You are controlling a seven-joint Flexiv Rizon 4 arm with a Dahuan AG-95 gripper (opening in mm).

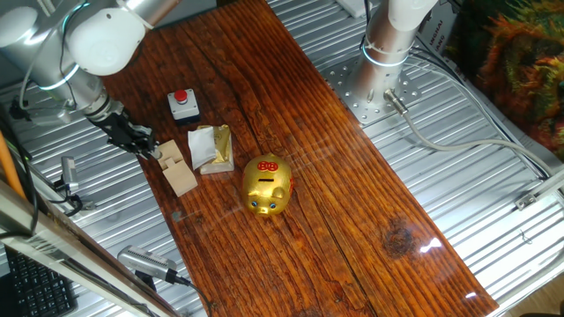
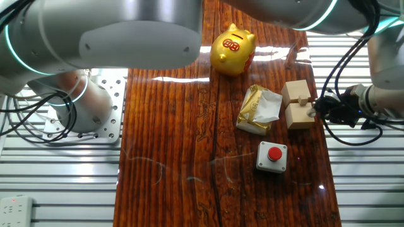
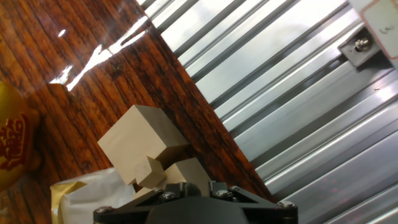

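Note:
A pale wooden piece, made of two blocks [image 2: 295,92] with a small cube-like bit between them, lies near the table edge. In the wrist view this small bit [image 3: 150,172] faces the camera and the larger block [image 3: 140,138] sits beyond it. My gripper reaches in from outside the edge, its fingertips close against the nearer block [image 3: 189,172]. Little room shows between the fingers, and whether they pinch anything is unclear. From above, the gripper [image 1: 156,151] meets the outer end of the wooden piece [image 1: 180,173].
A gold-and-white packet [image 2: 260,110] lies beside the wood. Nearby stand a red push button on a white box [image 2: 272,157] and a golden piggy bank [image 1: 267,186]. Bare tabletop [image 1: 344,220] stretches beyond the pig. Ribbed metal [image 3: 286,87] borders the table.

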